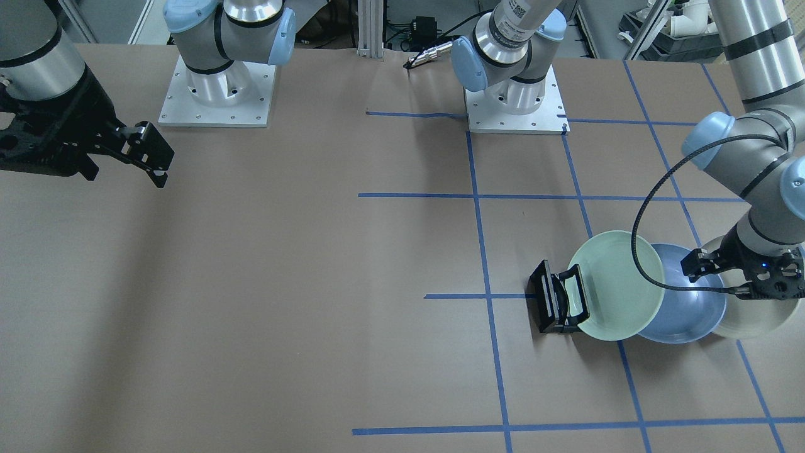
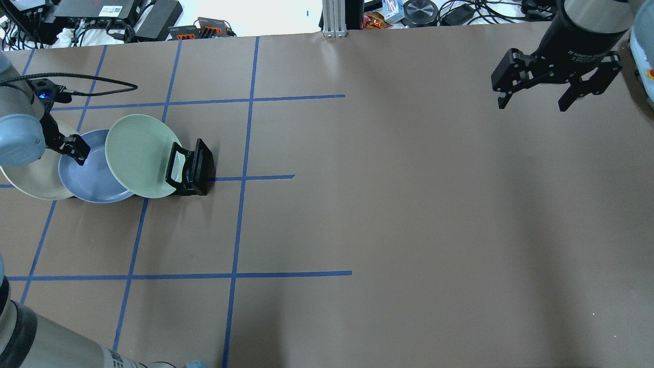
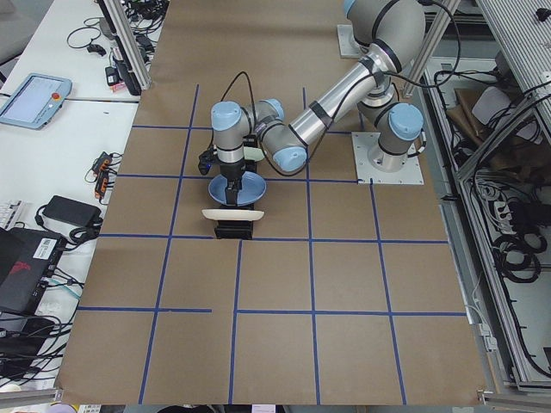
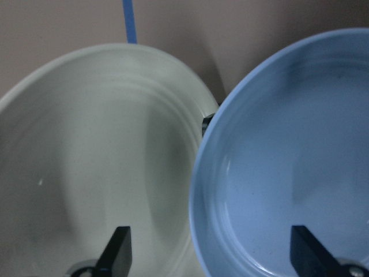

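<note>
Three plates stand in a black rack [image 1: 544,298]: a pale green plate [image 1: 615,287], a blue plate [image 1: 683,317] and an off-white plate [image 1: 758,321]. My gripper hangs over the blue and off-white plates, its two fingertips well apart, one over each plate, with the blue plate's rim between them and no visible grip on it. In the top view the gripper is partly hidden by its arm at the left edge.
Bare tabletop [image 2: 417,202] with blue tape lines fills the middle and front. Another black gripper [image 2: 555,79] hangs at the top right of the top view. Other arm bases stand along the table's back edge.
</note>
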